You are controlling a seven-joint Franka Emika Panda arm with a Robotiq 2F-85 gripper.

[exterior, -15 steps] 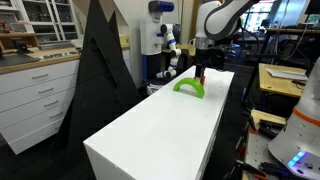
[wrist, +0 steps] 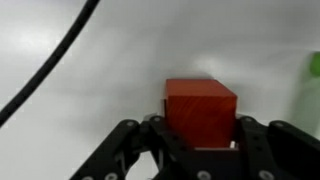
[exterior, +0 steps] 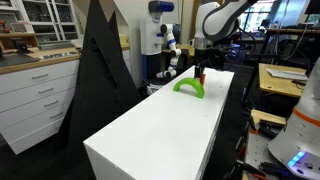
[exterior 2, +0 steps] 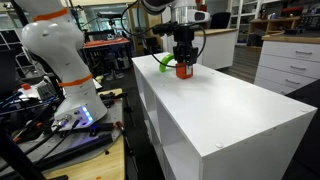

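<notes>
An orange-red block (wrist: 202,110) fills the space between the fingers of my gripper in the wrist view. In the second exterior view my gripper (exterior 2: 184,66) points down, shut on the same block (exterior 2: 184,72), which is at or just over the white tabletop; whether it touches cannot be told. From the first exterior view, the block (exterior: 202,79) shows only as a small red spot under the gripper. A green arch (exterior: 189,87) stands on the table close beside it.
The white table (exterior: 150,128) is bare over its long near part. A black cable (wrist: 52,60) crosses the wrist view at the left. A tall black panel (exterior: 98,85) leans along one table side.
</notes>
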